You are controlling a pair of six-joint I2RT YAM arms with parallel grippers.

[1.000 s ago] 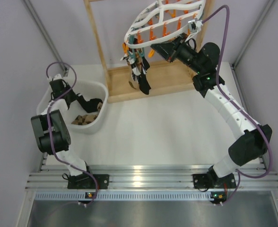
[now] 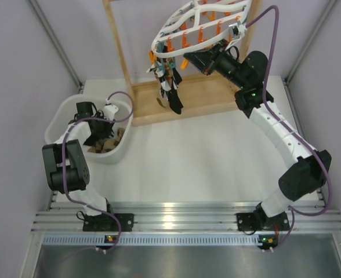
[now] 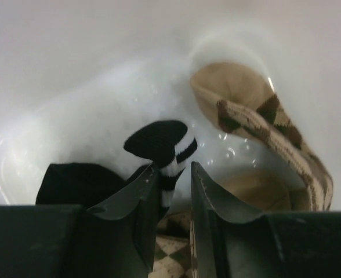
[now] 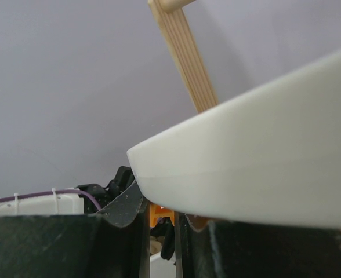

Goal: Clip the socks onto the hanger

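Note:
In the white bin my left gripper is over the socks. Its wrist view shows black socks with white stripes near its fingers and tan checked socks; the fingers stand part open, and I cannot tell whether fabric is between them. My right gripper is shut on the hanger's white frame, with orange clips beside it. The white hanger carries several clips, and black and white socks hang from its left end.
A wooden stand holds the hanger at the back. The middle and front of the white table are clear. Purple cables run along both arms.
My left gripper has moved right and forward inside the bin, from the back left corner to over the socks. The right arm and hanger have barely moved.

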